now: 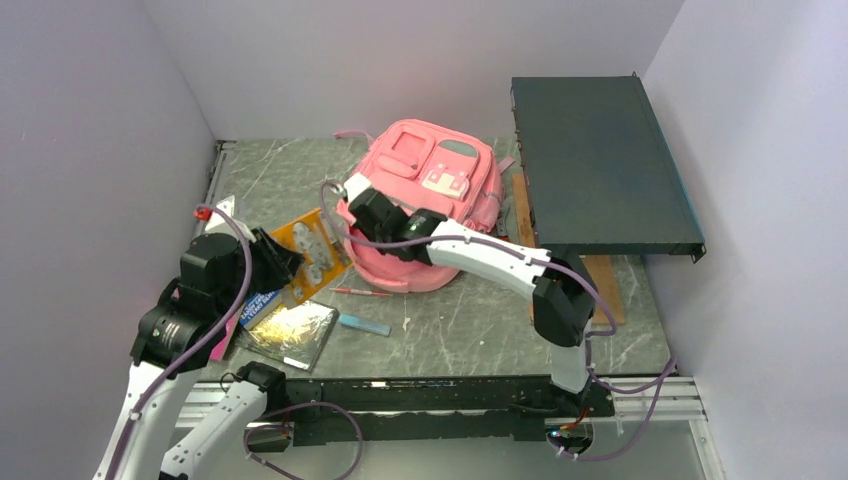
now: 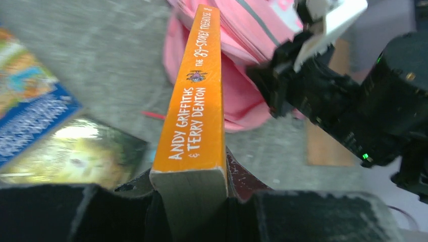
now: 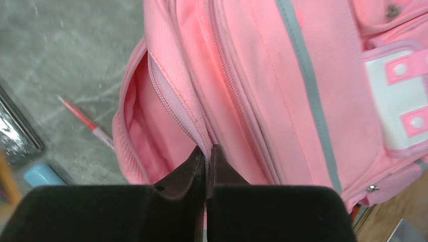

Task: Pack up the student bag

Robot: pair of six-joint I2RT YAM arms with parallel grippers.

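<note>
The pink student bag (image 1: 430, 165) lies on the grey table with its opening towards the lower left. My right gripper is shut on the fabric edge of that opening and holds it up, so a gap into the bag shows in the right wrist view. An orange book (image 2: 194, 101), "The 39-Storey Treehouse", is clamped in my left gripper. In the top view the orange book (image 1: 315, 255) reaches the left side of the bag's mouth; whether they touch I cannot tell.
A blue book (image 1: 262, 305), a dark glossy book (image 1: 300, 330) and a pink book (image 1: 226, 340) lie under the left arm. Below the bag are a red pen (image 1: 360, 292) and a light-blue object (image 1: 365, 325). A dark shelf (image 1: 610, 165) overhangs the right side.
</note>
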